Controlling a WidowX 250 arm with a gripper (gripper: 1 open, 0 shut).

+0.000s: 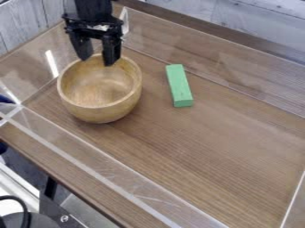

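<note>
The black gripper (95, 50) stands open over the back rim of a wide tan wooden bowl (100, 96) in the camera view, its fingers pointing down. The bowl's inside looks empty where visible. A green rectangular block (179, 85) lies on the wooden table to the right of the bowl.
The wooden table (215, 169) is clear across the front and right. A dark object at the lower left edge (17, 214) is only partly visible, as is a small blue item at the left edge.
</note>
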